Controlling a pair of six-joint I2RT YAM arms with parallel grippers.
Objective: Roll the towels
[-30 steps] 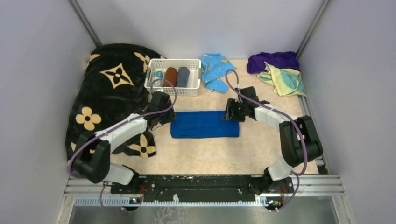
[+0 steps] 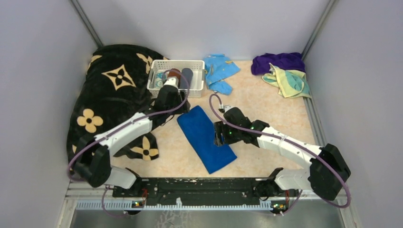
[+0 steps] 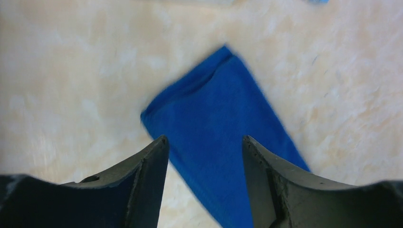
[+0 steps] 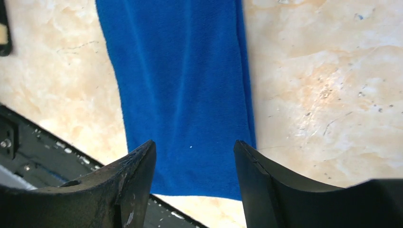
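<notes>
A blue towel (image 2: 205, 141), folded into a long flat strip, lies slanted on the table from upper left to lower right. In the left wrist view its far short end (image 3: 195, 83) shows a doubled edge. Above that end hangs my left gripper, its fingers apart and nothing between them. My right gripper is open over the towel's nearer part, and the towel (image 4: 185, 95) lies flat beneath its fingers. Neither gripper touches the cloth as far as I can see.
Behind the left gripper stands a white basket (image 2: 201, 90) with rolled towels. A light blue cloth (image 2: 221, 71) lies beside it. Purple (image 2: 280, 61) and yellow-green (image 2: 288, 81) cloths lie at the back right. A black flowered blanket (image 2: 109, 102) covers the left side. Bare table (image 2: 280, 114) shows at right.
The towel has turned from lying straight across to a steep slant, its right end now toward the front. My right gripper moved frontward with it; the left moved toward the back.
</notes>
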